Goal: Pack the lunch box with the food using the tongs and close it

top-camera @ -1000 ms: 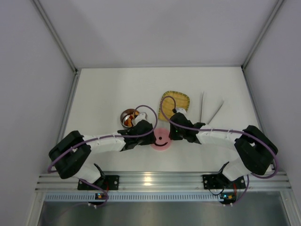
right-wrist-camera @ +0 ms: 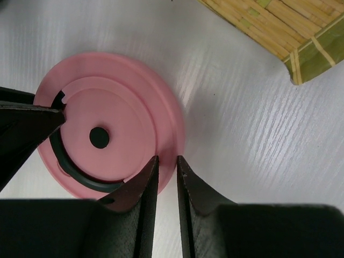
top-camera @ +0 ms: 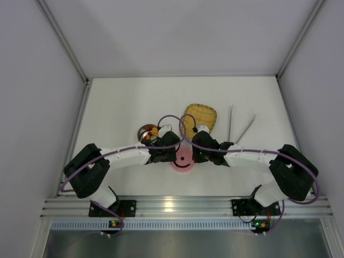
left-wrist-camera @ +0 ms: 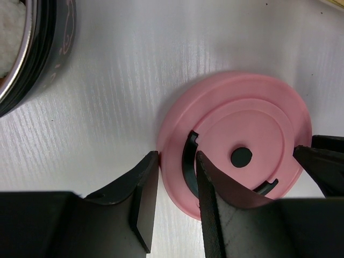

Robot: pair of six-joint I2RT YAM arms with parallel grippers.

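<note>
A round pink lid [top-camera: 183, 166] with a black smile lies in the middle of the table between both arms. The left gripper is shut on its left side, one finger outside the rim and the other over the face. At the opposite side, the fingers of my right gripper stand a narrow gap apart, astride the lid's edge; whether they pinch it cannot be told. The round metal lunch box [top-camera: 142, 131] stands uncovered behind the left gripper, partly hidden by it, with orange food inside. White rice [left-wrist-camera: 9, 37] shows in it from the left wrist.
A woven yellow tray [top-camera: 200, 115] lies behind the right gripper. Two thin, light sticks [top-camera: 230, 121] lie to its right. The back left of the table and the strip in front of the lid are clear.
The left gripper has moved slightly right and back, covering more of the lunch box. The lid has shifted a little left. The right gripper has moved slightly left.
</note>
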